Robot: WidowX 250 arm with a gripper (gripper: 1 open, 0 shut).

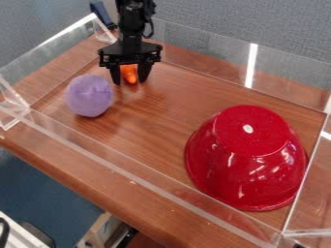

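My black gripper (130, 64) is lowered at the back left of the wooden table, around a small orange object (130, 75) that stands on the surface. Whether the fingers grip it is unclear at this size. A purple ball (89, 95) lies in front of it, toward the lower left. A large red upturned bowl (245, 155) occupies the right side of the table.
Clear transparent walls edge the wooden table (142, 155). The middle and front left of the surface are otherwise bare, and a dark floor shows beyond the front left edge.
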